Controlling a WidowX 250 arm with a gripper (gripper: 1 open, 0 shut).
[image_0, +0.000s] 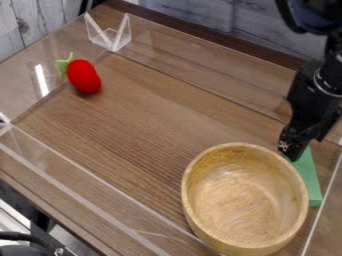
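Observation:
My black gripper (301, 130) is at the right side of the camera view, pointing down just above and behind a green flat object (307, 185). That object lies at the right edge of the table, partly behind a large yellow bowl (241, 200). The view does not clearly show whether anything is between the fingertips; the fingers appear apart.
A red rounded object (83, 76) with a green piece behind it lies at the upper left. A clear plastic item (107, 32) stands at the back left. The middle of the brown table (160, 110) is clear.

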